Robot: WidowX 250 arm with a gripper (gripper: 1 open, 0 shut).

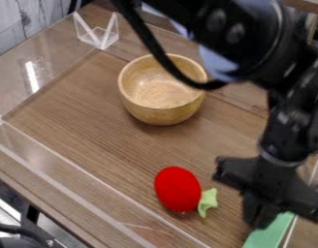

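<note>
My gripper (pixel 263 199) is at the lower right, low over the table, shut, with nothing visible between its fingers. Just left of it lies a red object (pixel 177 189) with a pale green tip. A green flat item (pixel 266 234) lies at the bottom right, partly hidden behind the gripper.
A wooden bowl (pixel 162 92) stands at the upper middle. A clear angular piece (pixel 97 29) is at the back left. The left and middle of the wooden table (pixel 84 136) are clear.
</note>
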